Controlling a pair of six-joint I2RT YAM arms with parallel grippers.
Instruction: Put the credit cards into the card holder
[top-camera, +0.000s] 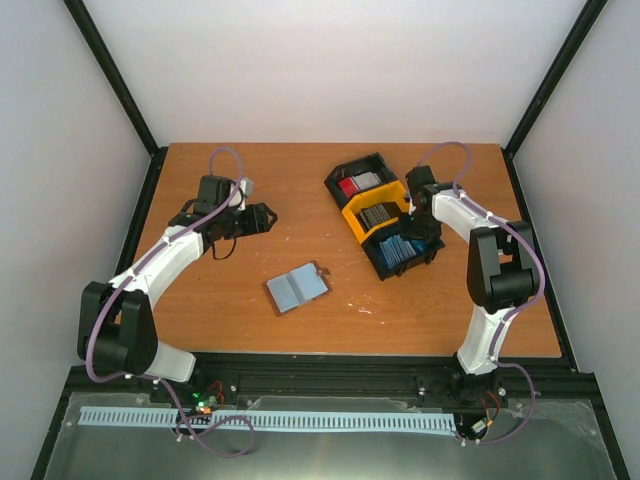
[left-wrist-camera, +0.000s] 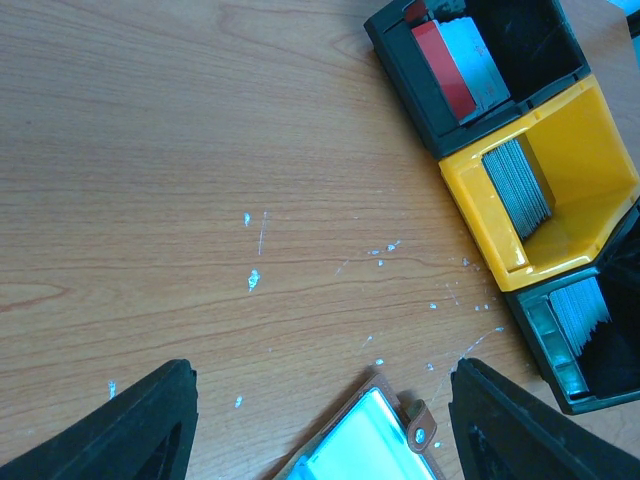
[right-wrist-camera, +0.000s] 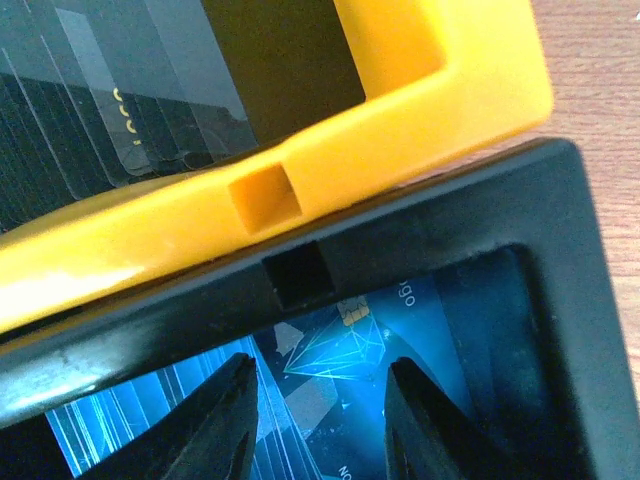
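The card holder (top-camera: 297, 288) lies spread out on the table, brown-edged with clear pockets; its clasp corner (left-wrist-camera: 421, 427) shows low in the left wrist view. Blue credit cards (right-wrist-camera: 330, 375) stand leaning in the black bin (right-wrist-camera: 480, 215) nearest the front. Over that bin is my right gripper, its fingers parted, with the front card's face and several card edges visible between and beyond them. Whether the fingertips touch a card, I cannot tell. My left gripper hangs open above bare table, left of the bins, nothing between its fingers.
A yellow bin (left-wrist-camera: 560, 190) with dark cards (left-wrist-camera: 517, 185) adjoins the blue cards' bin. Behind it, another black bin (left-wrist-camera: 430, 105) contains red and pale cards (left-wrist-camera: 445, 68). Table (top-camera: 300, 220) between the left arm and the bins has the card holder lying on it.
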